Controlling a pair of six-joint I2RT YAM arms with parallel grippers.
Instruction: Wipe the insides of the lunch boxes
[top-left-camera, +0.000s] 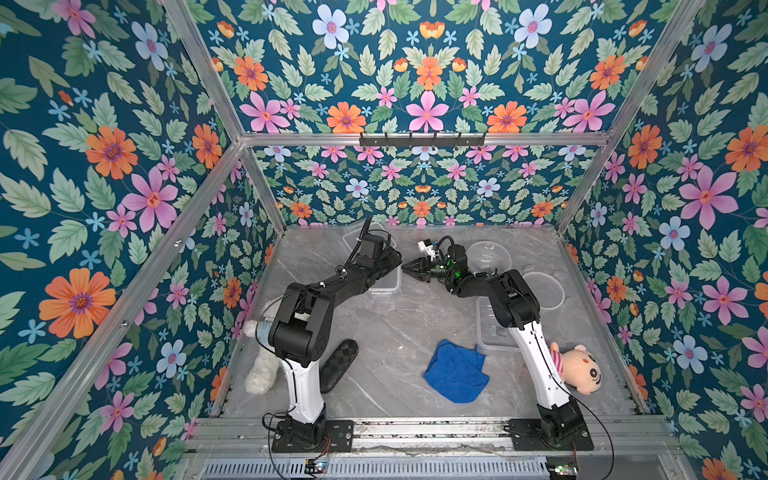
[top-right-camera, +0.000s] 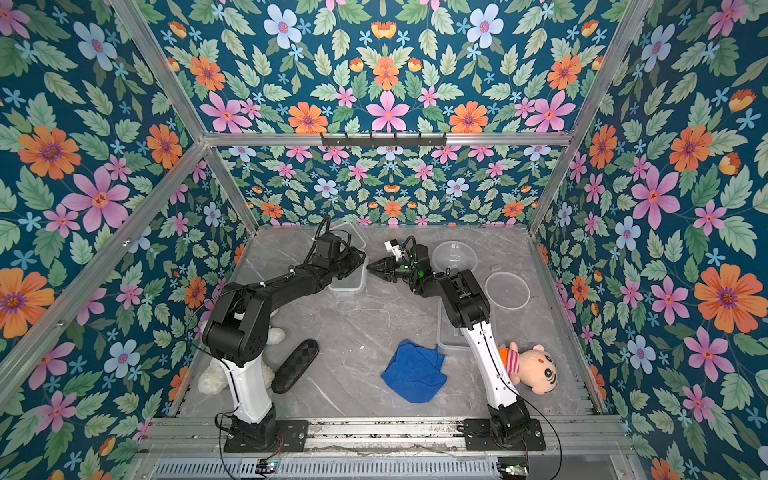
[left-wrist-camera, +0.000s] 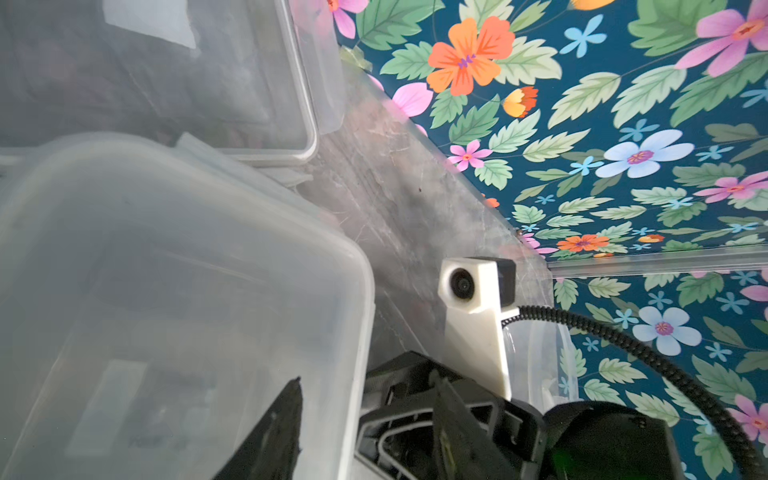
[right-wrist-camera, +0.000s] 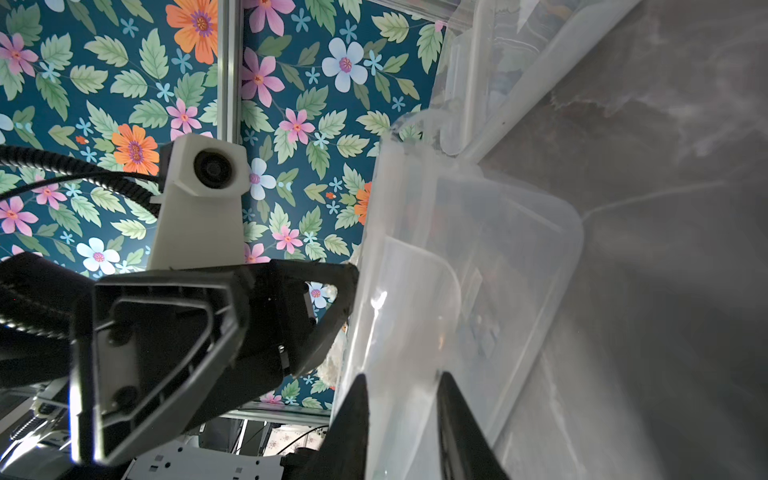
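Observation:
A clear lunch box (left-wrist-camera: 160, 304) sits at the back middle, with another container (left-wrist-camera: 128, 80) behind it. My left gripper is open over that box's right rim, nothing held between its fingers. My right gripper is part open at the box's right end, its fingertips close to the translucent wall; I cannot tell whether they touch it. A blue cloth (top-left-camera: 454, 369) lies at the front middle.
A round container (top-right-camera: 454, 256), a round lid (top-right-camera: 507, 289) and a rectangular lid (top-left-camera: 488, 320) lie at the right. A doll (top-left-camera: 580, 369) is front right; a plush toy (top-left-camera: 260, 372) and dark case (top-left-camera: 340, 364) are front left.

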